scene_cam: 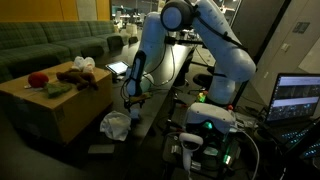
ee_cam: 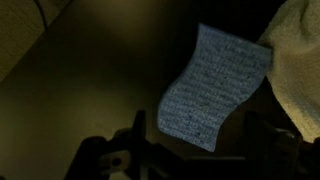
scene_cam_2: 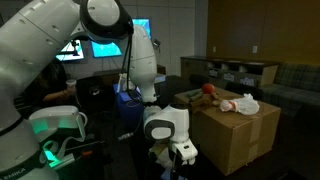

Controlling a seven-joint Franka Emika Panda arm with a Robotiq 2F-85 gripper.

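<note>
A blue-grey cloth (ee_cam: 213,88) lies flat on the dark surface in the wrist view. My gripper is open above it, one finger on either side of the cloth's near end, with nothing held between them. To the right, a cream cloth (ee_cam: 300,65) touches or overlaps the grey one's corner. From exterior view 1, the gripper (scene_cam: 134,100) points down beside the pale cloth (scene_cam: 115,125). The arm largely hides the grey cloth there.
A large cardboard box (scene_cam: 60,112) stands beside the work area, carrying soft toys (scene_cam: 80,73) and a red item (scene_cam: 38,79). A flat dark object (scene_cam: 101,149) lies in front of the pale cloth. Bare dark surface (ee_cam: 95,75) extends left of the grey cloth.
</note>
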